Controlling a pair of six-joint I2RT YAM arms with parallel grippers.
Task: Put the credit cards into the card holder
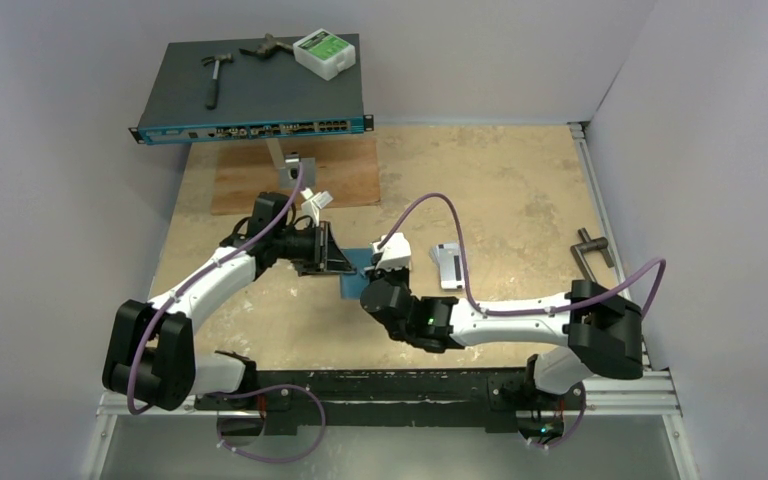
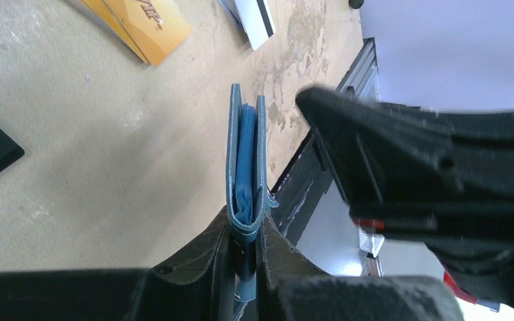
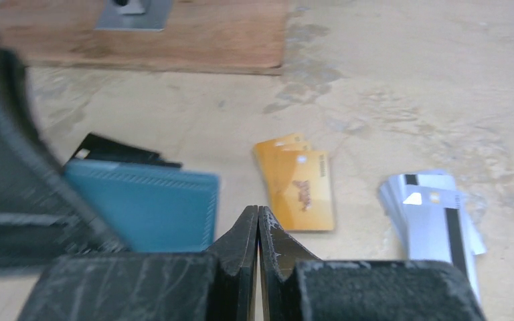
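Observation:
A blue card holder (image 2: 245,160) stands on edge in my left gripper, which is shut on it. From the right wrist view, the broad blue face of the holder (image 3: 154,204) shows beside the dark left fingers. My right gripper is shut, nothing showing between its fingertips, just to the right of the holder. Yellow cards (image 3: 302,190) lie fanned on the table beyond it. To their right is a stack of white and pale blue cards (image 3: 435,221); in the top view these cards (image 1: 449,266) lie right of the right gripper.
Behind the holder lies a black flat item (image 3: 117,150). A wooden board (image 1: 295,180) with a metal stand sits at the back left, below the dark rack unit (image 1: 260,80). The table's right half is mostly clear, except a dark tool (image 1: 592,255) near the edge.

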